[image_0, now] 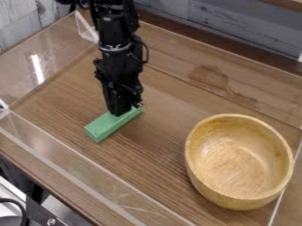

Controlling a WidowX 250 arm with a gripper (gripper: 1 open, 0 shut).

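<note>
My black gripper (pixel 118 106) hangs from the dark arm at upper centre, its fingertips low over the far end of a flat green block (pixel 109 125) on the wooden tabletop. The block lies diagonally, and the gripper hides part of its far end. Whether the fingers touch it or how far apart they stand is too small to tell.
A large tan bowl (pixel 236 194) sits at the lower right. Bare wood lies left and right of the arm. A table edge runs along the top right, and a dark cable curves at the lower left corner.
</note>
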